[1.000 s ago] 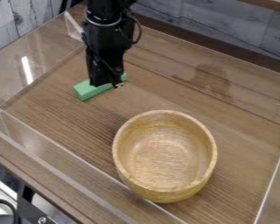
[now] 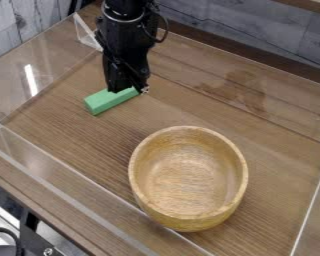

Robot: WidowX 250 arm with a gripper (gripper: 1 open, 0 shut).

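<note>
A green rectangular block (image 2: 107, 101) lies on the wooden table, left of centre. The black gripper (image 2: 128, 80) hangs just above its upper right end, fingers pointing down; it looks shut, with nothing visible between the fingers, and it partly hides that end of the block. A large round light wooden bowl (image 2: 187, 175) stands to the lower right, apart from both.
The wooden table (image 2: 256, 90) is clear to the right and at the lower left. Its left edge meets a pale wall or surface at upper left. A black cable sits at the bottom left corner.
The gripper has risen slightly from lower over the block's right end. The block and bowl look unmoved.
</note>
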